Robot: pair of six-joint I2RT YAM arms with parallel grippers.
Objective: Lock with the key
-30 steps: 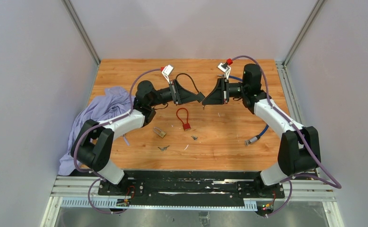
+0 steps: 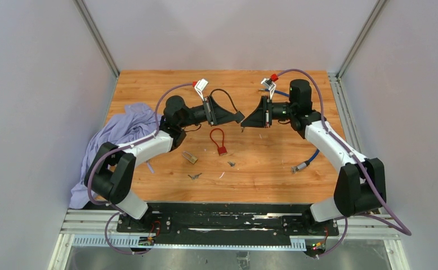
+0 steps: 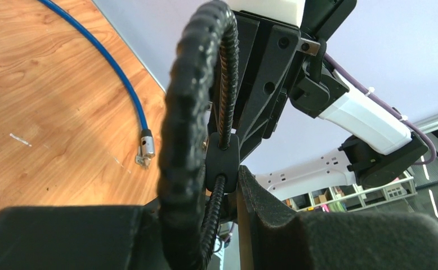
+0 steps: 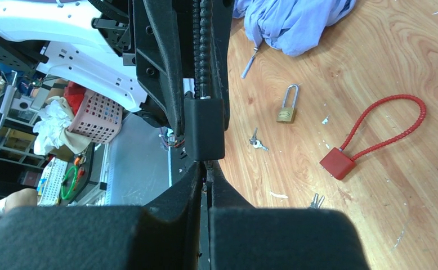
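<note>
The black cable lock [image 2: 238, 117] is held up over the table in my left gripper [image 2: 234, 117], shut on it; its ribbed loop arches upward, and in the right wrist view its black body [image 4: 204, 129] fills the space ahead. My right gripper [image 2: 244, 123] faces it from the right, shut, its tips just below the lock body. A small key-like piece [image 2: 242, 129] shows under those tips in the top view; whether it is gripped or inserted is unclear. Loose keys [image 4: 257, 142] lie on the table below.
On the table lie a red cable lock [image 2: 222, 151], a brass padlock [image 2: 190, 157], more keys [image 2: 232, 164], a blue cable lock [image 2: 302, 166] at right and a lavender cloth [image 2: 115, 129] at left. The front middle is mostly clear.
My right arm and gripper have moved slightly toward the front of the table. The left arm and the black lock look nearly unchanged.
</note>
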